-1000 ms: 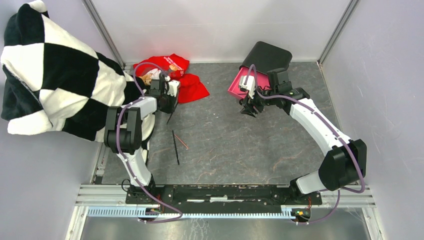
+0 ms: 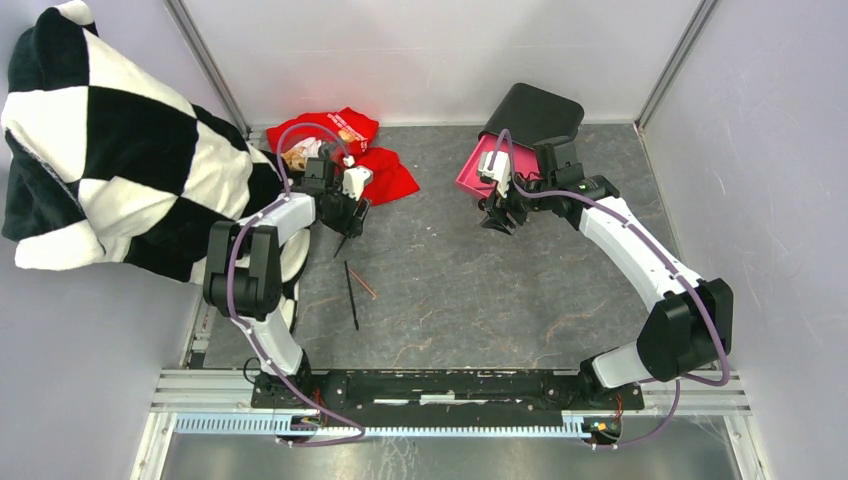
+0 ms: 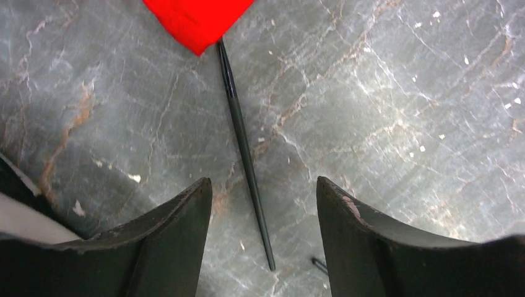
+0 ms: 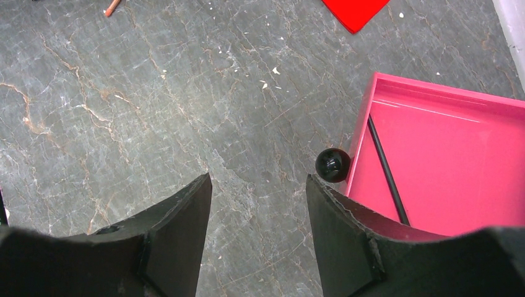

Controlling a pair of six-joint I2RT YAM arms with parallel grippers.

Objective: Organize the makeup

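Note:
My left gripper is open above a slim black brush (image 3: 244,148), whose upper tip meets red cloth (image 3: 198,25). Another black stick (image 2: 351,295) and a pinkish pencil-like stick (image 2: 362,283) lie lower on the table. My right gripper has its fingers apart, empty, in front of the pink box (image 4: 452,154). The box holds a black stick (image 4: 385,167); a black round object (image 4: 332,166) sits by its outer front wall.
A checkered blanket (image 2: 130,150) covers the left side. Red bags (image 2: 330,125) lie at the back left, and a black lid (image 2: 530,105) at the back right. The middle is clear.
My left gripper has moved a little toward the right of the top view. The right arm and the objects look unchanged.

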